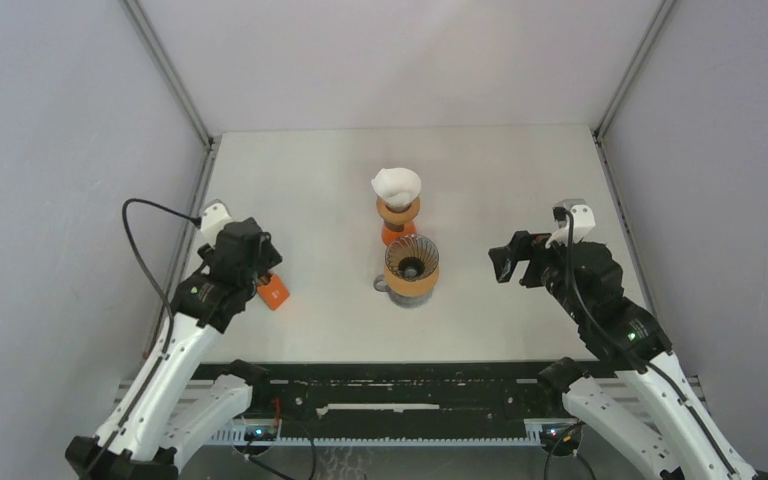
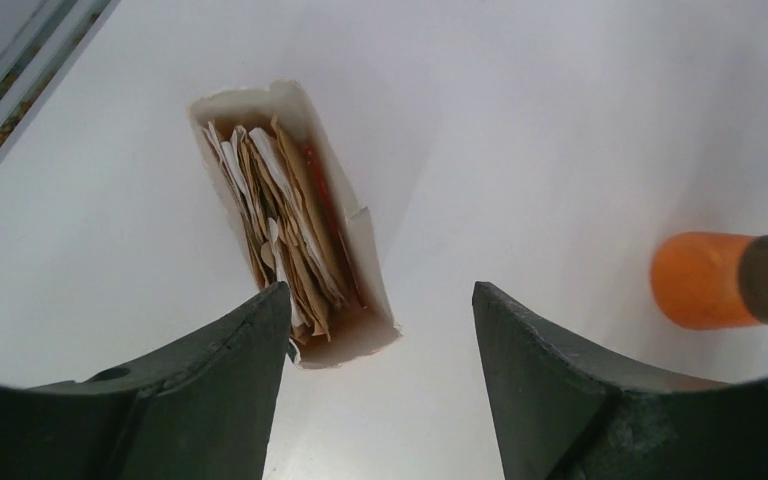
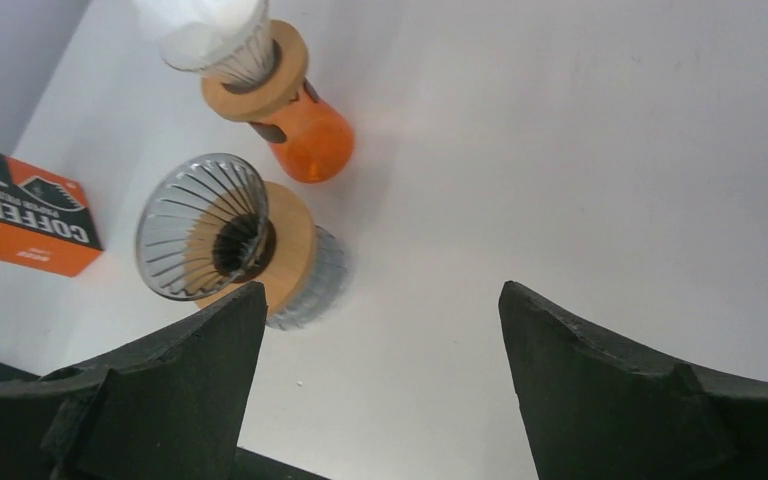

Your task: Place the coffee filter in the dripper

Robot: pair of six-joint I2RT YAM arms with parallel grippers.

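Note:
The empty ribbed glass dripper (image 1: pixel 412 258) with a wooden collar rests on a grey glass mug (image 1: pixel 410 299) at the table's middle. Behind it, a white paper filter (image 1: pixel 397 186) sits in a second dripper on an orange vessel (image 1: pixel 398 233). At the left, an orange coffee-filter box (image 1: pixel 274 292) is partly covered by my left arm. From the left wrist view, its open top shows folded brown and white papers (image 2: pixel 290 230). My left gripper is part open above the box, nothing between its fingers. Off to the dripper's right, my right gripper stands open and empty.
Bare white table (image 1: pixel 320 330) surrounds the drippers on both sides. Grey walls with metal rails (image 1: pixel 190 190) bound the left, back and right. A dark table edge (image 1: pixel 390 375) runs along the front.

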